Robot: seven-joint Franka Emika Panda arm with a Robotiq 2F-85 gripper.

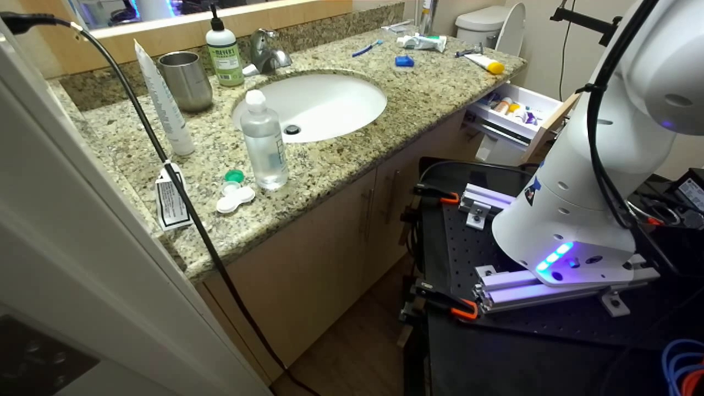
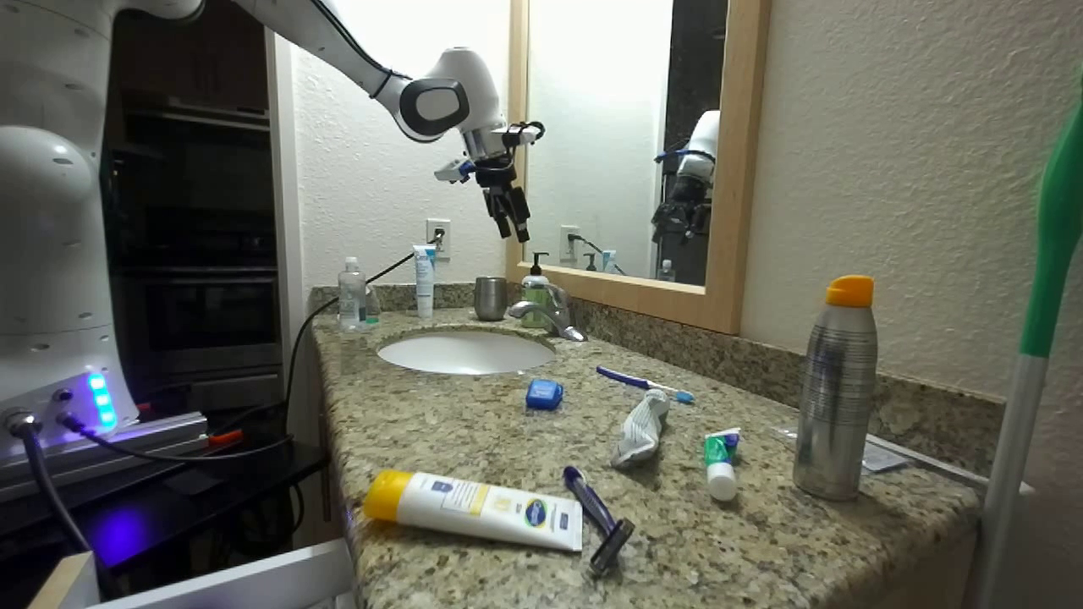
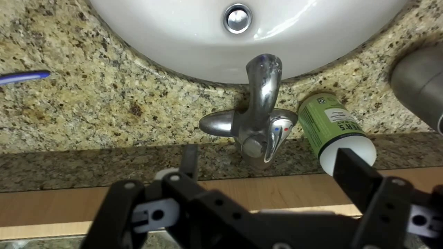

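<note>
My gripper hangs high over the back of the counter, near the mirror, its fingers pointing down. In the wrist view the gripper is open, its two fingers wide apart and nothing held between them. Beneath it are the metal faucet and, by the right-hand finger, the green-labelled soap bottle. The pump top of that bottle is hidden in this view; exterior view 1 shows the soap bottle upright beside the faucet. A steel cup stands close to the bottle.
A clear bottle, a white tube and a lens case stand or lie left of the sink. Floss, a toothbrush, a razor, tubes and a spray can occupy the other end. A drawer hangs open.
</note>
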